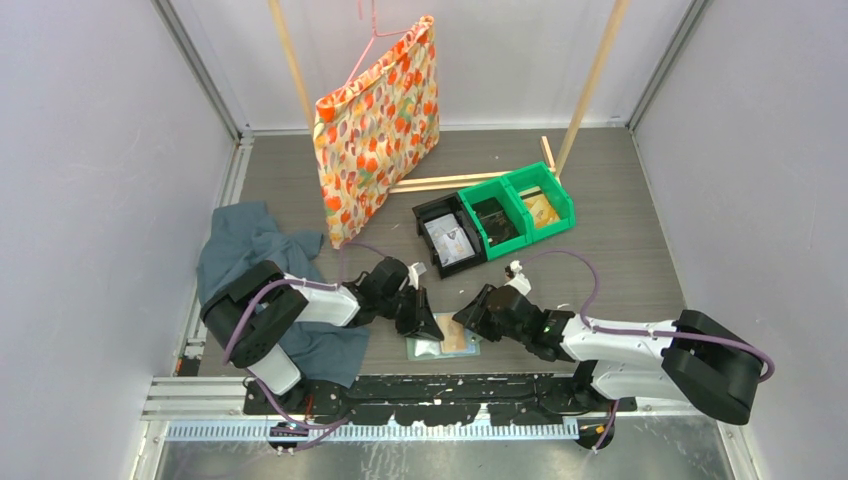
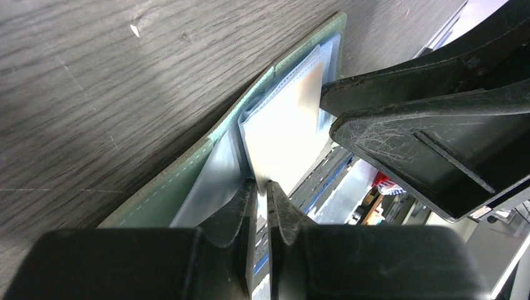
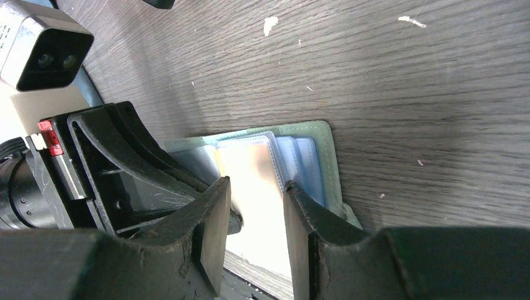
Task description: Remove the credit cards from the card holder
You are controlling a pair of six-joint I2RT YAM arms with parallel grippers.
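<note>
The card holder (image 1: 466, 352), pale green-edged with blue-trimmed sleeves, lies open near the table's front edge. A tan card (image 1: 453, 332) shows in one of its sleeves, and the same card (image 3: 253, 167) appears large in the right wrist view. My left gripper is low over the holder, its fingers parted by a narrow gap with the pale sleeve (image 2: 284, 134) just beyond. Over the holder's right side, my right gripper stands open with a wider gap. The card and sleeve show between its fingers; contact with them is unclear.
Behind the arms stand a black bin (image 1: 465, 262) and green bins (image 1: 530, 238) with items inside. A patterned bag (image 1: 375, 130) hangs at the back left. Blue-grey cloth (image 1: 240, 240) lies on the left. Free table lies right of the bins.
</note>
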